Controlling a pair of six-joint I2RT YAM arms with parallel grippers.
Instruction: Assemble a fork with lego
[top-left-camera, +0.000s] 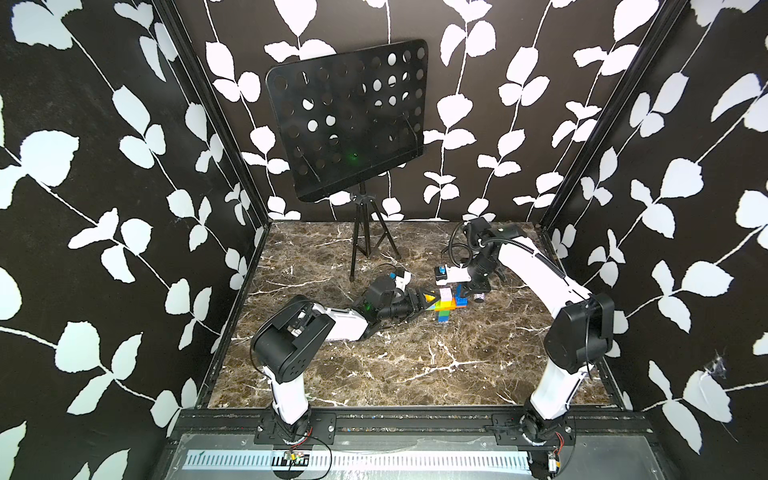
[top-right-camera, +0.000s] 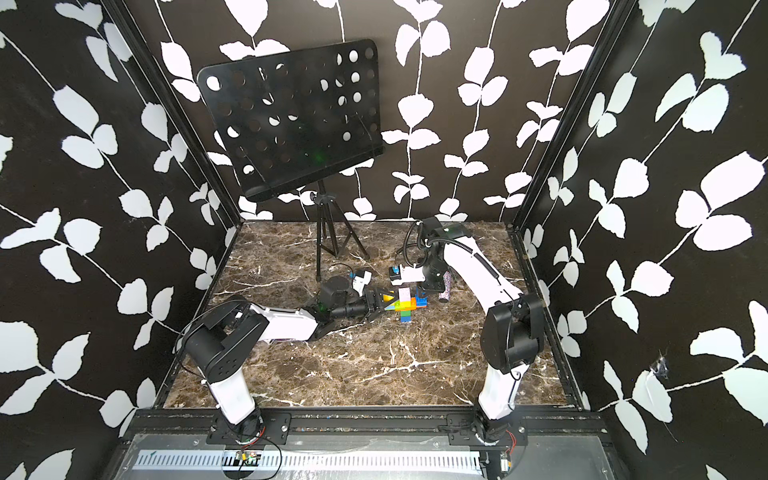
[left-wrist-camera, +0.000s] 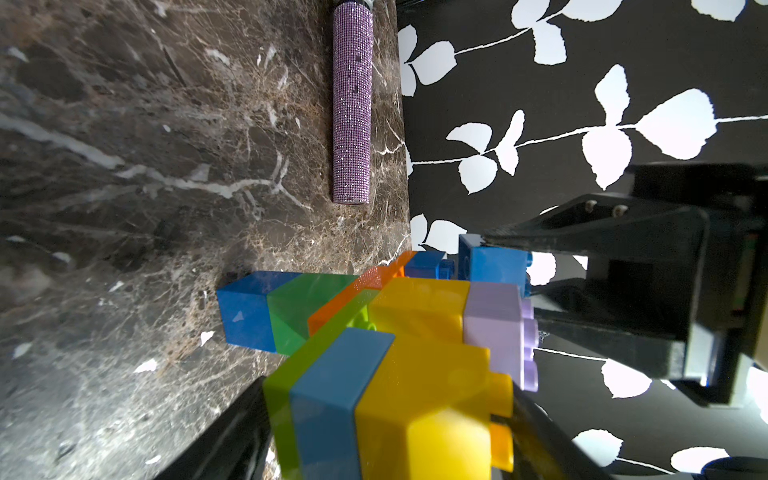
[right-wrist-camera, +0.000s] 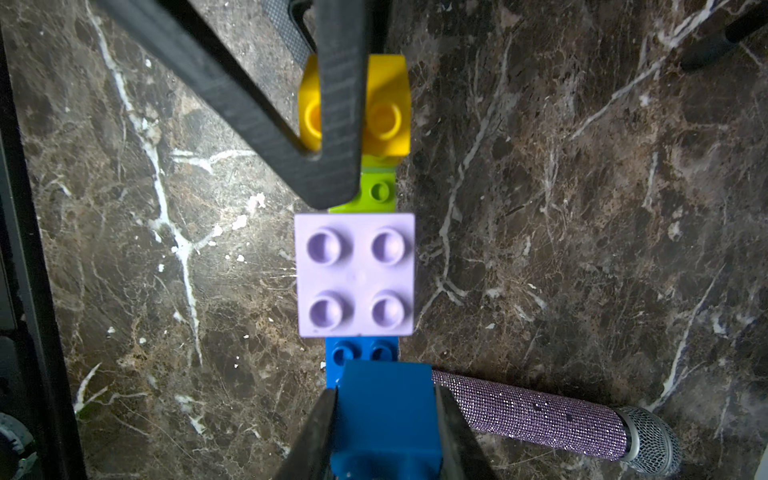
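The brick assembly lies between both hands. In the left wrist view it shows a yellow brick (left-wrist-camera: 424, 416) nearest, a lavender brick (left-wrist-camera: 492, 328) behind, and a handle of green (left-wrist-camera: 304, 308) and blue (left-wrist-camera: 244, 312). My left gripper has its fingers on either side of the yellow end, one at the studs, one below; whether they press is unclear. My right gripper is shut on a blue brick (right-wrist-camera: 388, 412), held over the studs of the assembly's blue end (right-wrist-camera: 344, 348); contact there cannot be made out.
A sparkly pink microphone (right-wrist-camera: 544, 420) lies on the marble table close to the right hand. Behind the left arm stands a black music stand (top-left-camera: 352, 120). The table's front part (top-left-camera: 448, 368) is clear.
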